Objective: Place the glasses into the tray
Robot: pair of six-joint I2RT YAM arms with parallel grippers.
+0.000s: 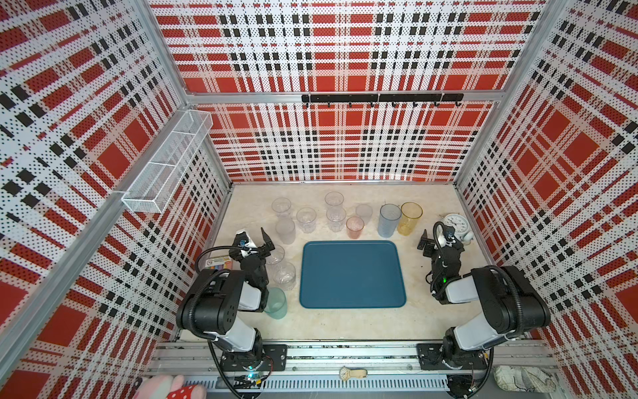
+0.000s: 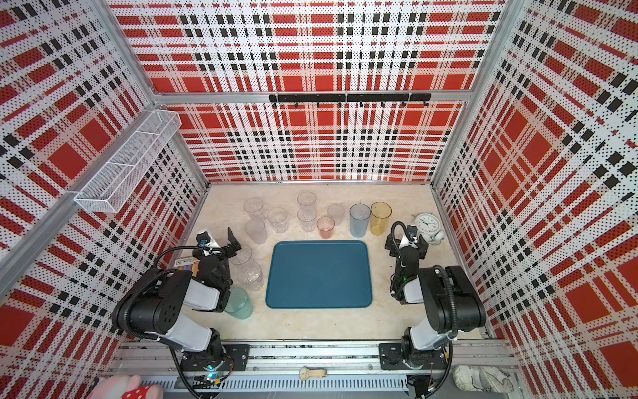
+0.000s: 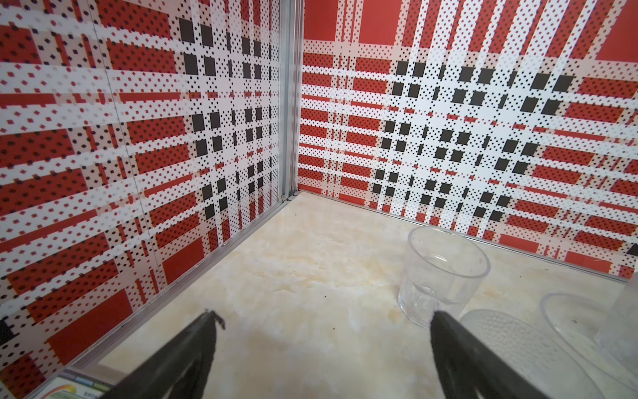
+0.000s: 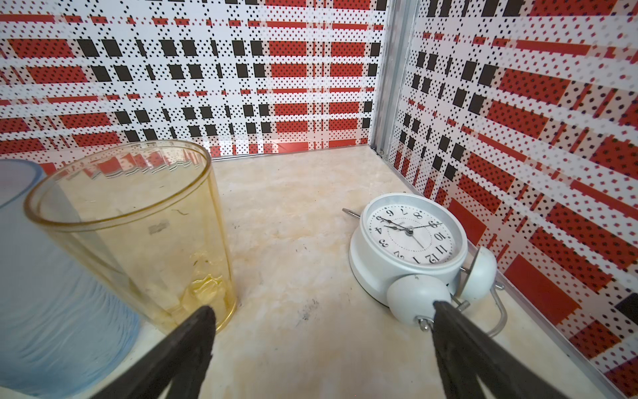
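Observation:
The blue tray (image 1: 352, 274) lies empty in the middle of the table. Behind it stand a pink glass (image 1: 355, 228), a blue glass (image 1: 389, 220), a yellow glass (image 1: 410, 219) and several clear glasses (image 1: 306, 220). More clear ones (image 1: 285, 274) and a green glass (image 1: 275, 304) are left of the tray, partly behind the left arm. My left gripper is open and empty, with a clear glass (image 3: 443, 272) beyond its right finger. Right of the tray, my right gripper also stands open and empty, the yellow glass (image 4: 139, 232) ahead on its left.
A white alarm clock (image 4: 412, 246) lies face up near the right wall, beyond the right gripper. A small colourful box (image 1: 218, 263) sits by the left wall. The glasses at the back stand close together. Bare tabletop (image 1: 352, 324) shows in front of the tray.

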